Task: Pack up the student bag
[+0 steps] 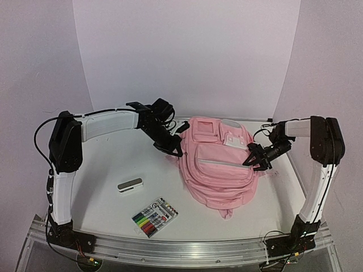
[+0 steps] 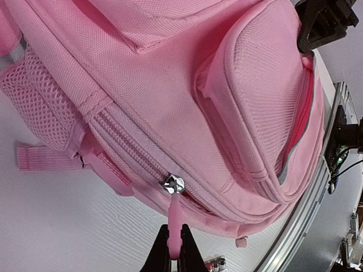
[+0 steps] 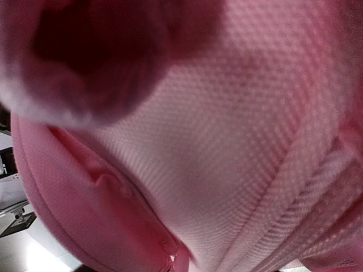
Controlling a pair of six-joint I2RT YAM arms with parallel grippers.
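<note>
The pink student bag (image 1: pixel 224 181) lies on the table right of centre, its front pockets facing up. At its left edge in the top view is my left gripper (image 1: pixel 180 152). In the left wrist view, a pink zipper pull (image 2: pixel 174 218) hangs from a silver slider (image 2: pixel 173 184), and the left gripper is shut on it. My right gripper (image 1: pixel 253 164) reaches onto the bag's right side by the front pocket; how far apart its fingers stand is unclear. Pink fabric (image 3: pixel 227 124) fills most of the right wrist view, hiding the right fingers.
A set of coloured markers (image 1: pixel 155 217) lies at the front, left of the bag. Behind it to the left rests a small grey-and-white case (image 1: pixel 130 185). The table's left part is clear except for the markers and the case; a metal rail (image 1: pixel 170 245) runs along the front edge.
</note>
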